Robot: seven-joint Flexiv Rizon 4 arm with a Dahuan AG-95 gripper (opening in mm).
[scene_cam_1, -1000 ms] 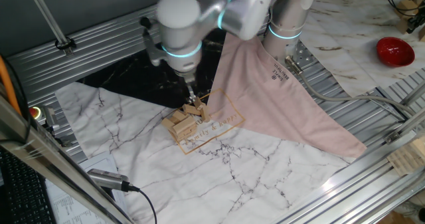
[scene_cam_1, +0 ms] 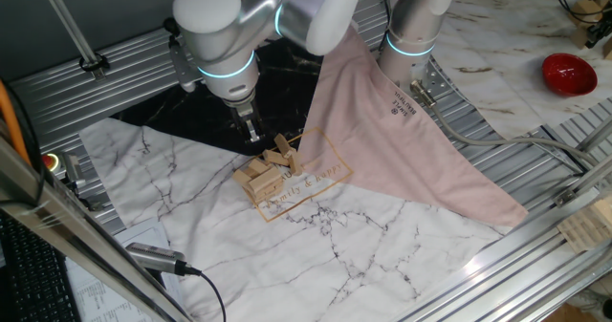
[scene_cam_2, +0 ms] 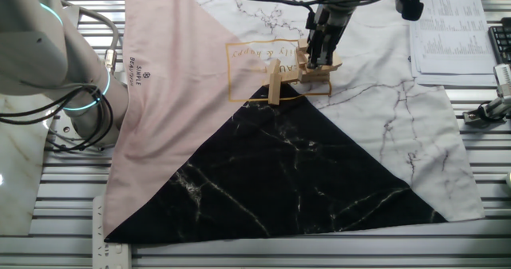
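Observation:
Several plain wooden blocks (scene_cam_1: 256,181) lie in a loose heap on the cloth in exterior view 1, by the gold printed frame. At the heap's right, a few blocks (scene_cam_1: 283,150) lean or lie across each other. In exterior view 2, one long block (scene_cam_2: 274,82) shows apart, its near end over the black patch. My gripper (scene_cam_1: 252,133) points down just behind the heap in exterior view 1, with no block visible in it. From the other side, the gripper (scene_cam_2: 320,60) overlaps the heap (scene_cam_2: 323,76) and partly hides it. Its finger spacing is too small to make out.
The cloth has black, pink (scene_cam_1: 382,136) and white marbled (scene_cam_1: 363,255) areas, largely clear around the heap. A red bowl (scene_cam_1: 569,75) sits far off at the right. A cabled grey device (scene_cam_1: 156,258) and papers (scene_cam_2: 451,33) lie by the cloth's edge.
Since about a second ago, the arm and gripper have moved left in exterior view 1, away from the leaning blocks. The blocks look unmoved.

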